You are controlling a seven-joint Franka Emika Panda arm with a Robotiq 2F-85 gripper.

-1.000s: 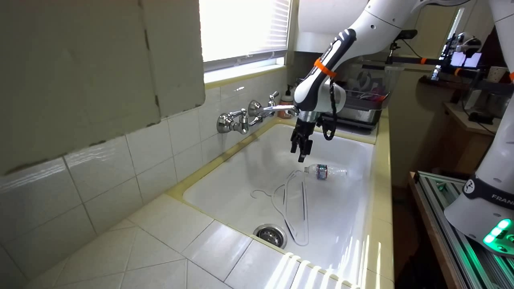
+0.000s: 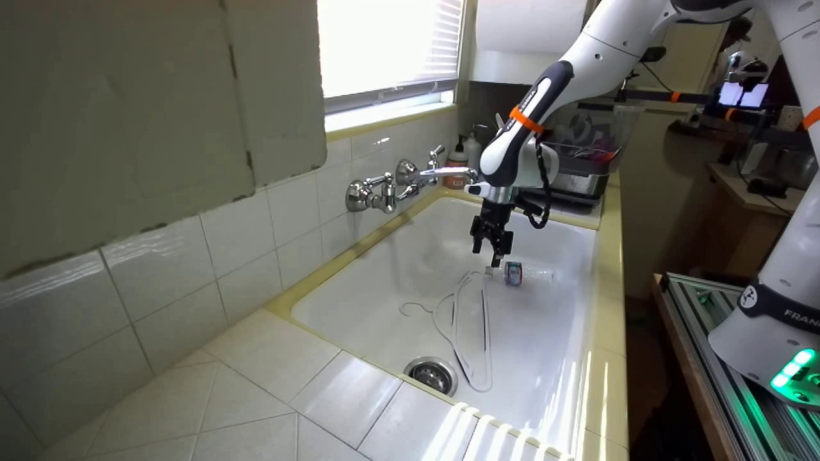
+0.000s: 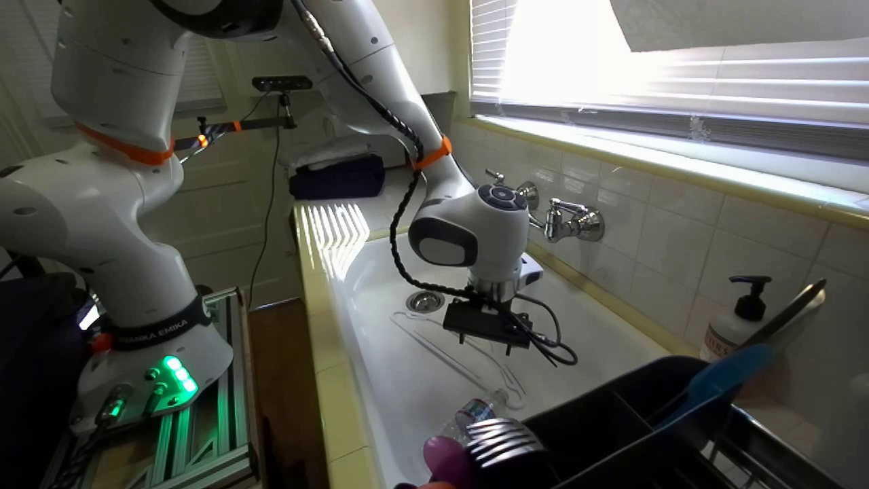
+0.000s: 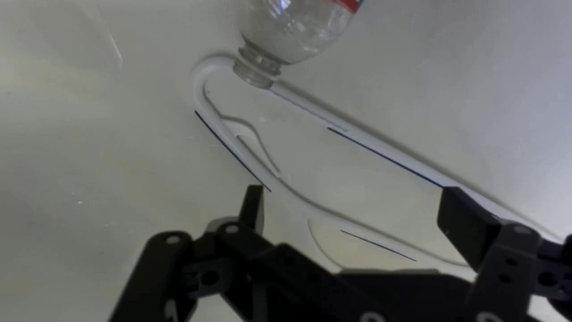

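Observation:
My gripper is open above the sink, its two black fingers wide apart with nothing held between them. Below it on the basin floor lies a white hanger (image 4: pixel 370 140), partly covered by the gripper in the wrist view. A clear plastic bottle (image 4: pixel 300 29) rests on its side, its open neck over one end of the hanger; the wrist view cuts off the rest of it. From exterior view 1, the gripper (image 2: pixel 490 250) hangs just above the neck end of the bottle (image 2: pixel 513 273), with the hanger (image 2: pixel 487 338) stretching toward the drain.
The white sink (image 2: pixel 353 307) has a drain (image 2: pixel 432 376) at its near end. A wall faucet (image 2: pixel 442 173) juts over the basin. A dark dish rack (image 3: pixel 643 415) with utensils stands at one end, near a soap bottle (image 3: pixel 733 322). The basin's left side is clear.
My arm has moved slightly right and the gripper now stands nearer the bottle, overlapping its neck end in exterior view 1. Bottle and hanger have stayed in place.

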